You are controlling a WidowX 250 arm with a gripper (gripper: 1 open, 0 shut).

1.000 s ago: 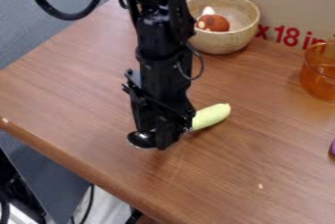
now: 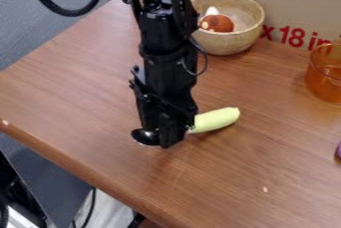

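My black gripper point(image 2: 166, 132) is low over the wooden table point(image 2: 266, 172), near its middle-left. A pale yellow-green elongated object point(image 2: 216, 118), like a corn cob or vegetable, lies on the table just right of and behind the gripper, its left end hidden by it. A dark, shiny round shape point(image 2: 144, 136) sits at the gripper's lower left; I cannot tell what it is. The fingers are too dark and hidden to show whether they are open or shut.
A beige bowl point(image 2: 226, 37) with round brown and white items stands at the back. An orange translucent container point(image 2: 324, 78) is at the right edge, a purple object point(image 2: 337, 150) below it. The table's left and front are clear.
The gripper has shifted very slightly, if at all; the pale yellow-green object has shifted slightly to the right, while the other objects stay in place.
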